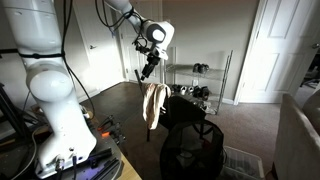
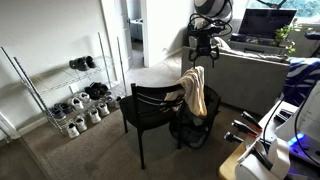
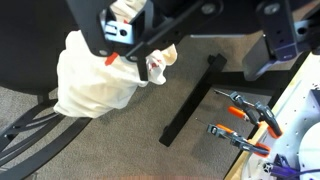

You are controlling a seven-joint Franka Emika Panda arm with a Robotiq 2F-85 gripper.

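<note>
A cream towel (image 1: 155,101) hangs over the backrest of a black chair (image 2: 150,110). Its cloth (image 3: 98,84) also fills the left middle of the wrist view. My gripper (image 1: 152,75) is above the towel, pointing downward, with its fingers apart and nothing seen between them. From the second exterior side, the gripper (image 2: 202,60) appears just over the towel's top end; whether it touches the cloth is unclear. Dark gripper parts cover the upper portion of the wrist view.
A black mesh basket (image 1: 205,158) stands on the floor by the chair. Behind is a rack (image 2: 65,78) with several shoes. A wooden table edge (image 1: 126,168) with tools lies near my base. Open carpet surrounds the chair's far side.
</note>
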